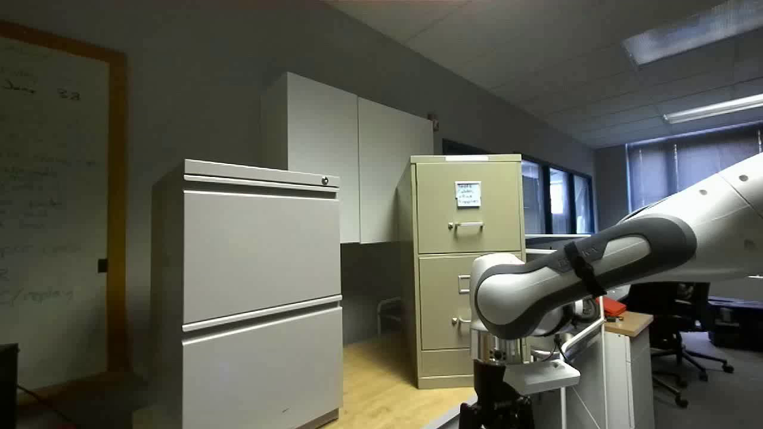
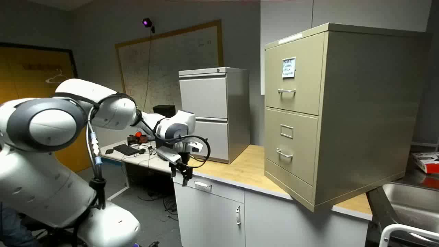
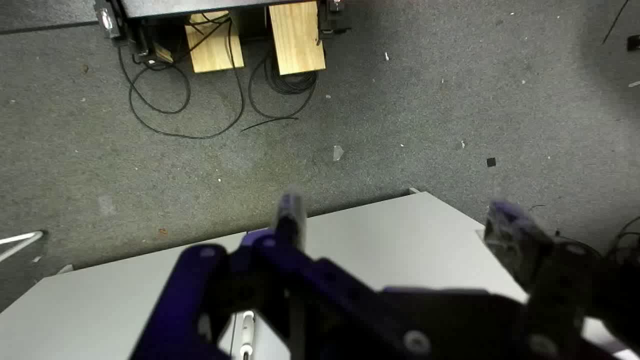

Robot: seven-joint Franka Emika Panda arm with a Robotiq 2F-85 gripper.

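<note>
My gripper stands open in the wrist view, its two fingers wide apart with nothing between them. Beneath it that view shows the grey floor and the white front of the lower cabinet. In exterior view 2 the gripper [image 2: 184,176] points down in front of the counter edge, above the lower cabinet's drawer handle [image 2: 202,185]. A tan filing cabinet [image 2: 293,140] and a light grey filing cabinet [image 2: 204,98] stand on the counter with their drawers shut. Exterior view 1 cuts off the gripper's fingertips at its lower edge.
The wooden counter [image 2: 257,166] is bare between the two filing cabinets. At the right, a sink [image 2: 411,201] lies beside the tan one. A desk [image 2: 138,158] with cables and small items stands at the left. Black cables [image 3: 204,137] lie on the floor.
</note>
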